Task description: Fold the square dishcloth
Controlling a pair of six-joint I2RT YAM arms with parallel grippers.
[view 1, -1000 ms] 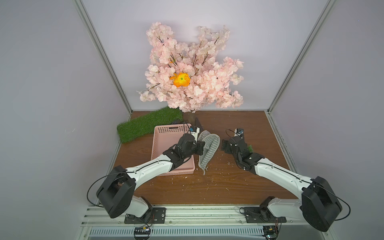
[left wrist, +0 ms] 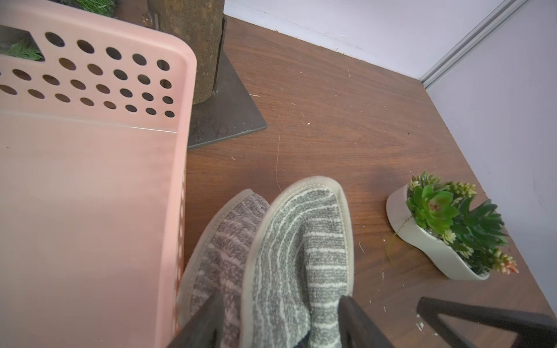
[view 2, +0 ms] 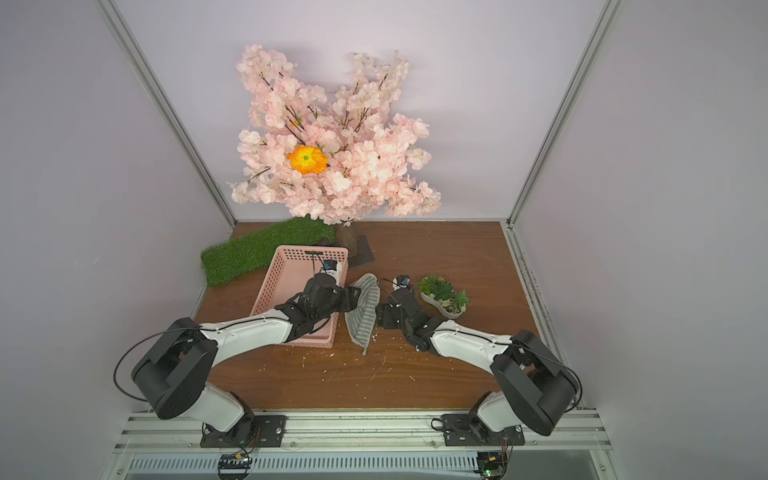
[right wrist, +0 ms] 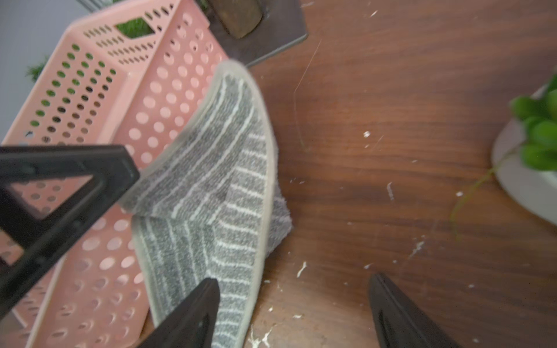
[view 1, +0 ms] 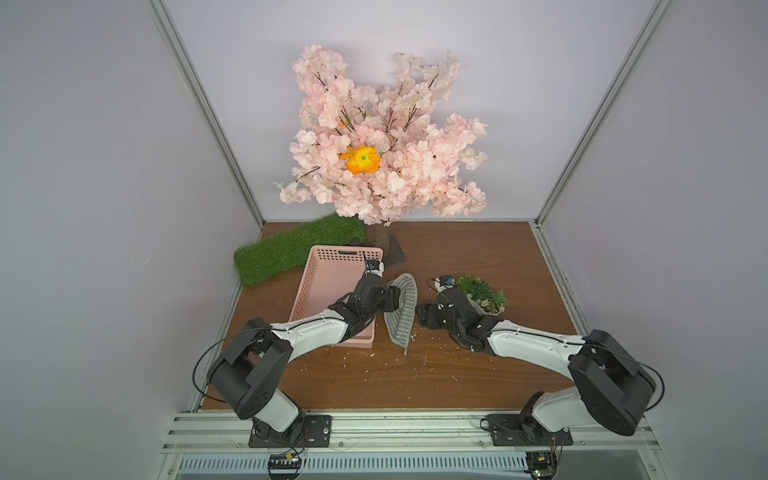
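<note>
The grey-and-white striped dishcloth point(view 1: 407, 308) stands bunched and folded against the pink basket's right side, its lower corner trailing towards the front. From its left, my left gripper point(view 1: 397, 299) reaches to the cloth. In the left wrist view its fingers point(left wrist: 203, 324) are apart, with a fold of cloth point(left wrist: 327, 261) between them. Whether they touch the fold cannot be told. My right gripper is open just right of the cloth. One of its fingers point(right wrist: 203, 313) overlaps the cloth's edge in the right wrist view; bare table shows across most of its gap.
Close on the left stands the pink basket point(view 1: 310, 276), under my left arm. A potted succulent point(left wrist: 435, 237) sits to the right, beside my right arm. Behind are the trunk base point(left wrist: 226, 110) and a green turf strip point(view 1: 300, 248). The front table is mostly free.
My right gripper has come left to the cloth. The left gripper shifted slightly left. The cloth has moved left and looks narrower; the basket has turned slightly.
</note>
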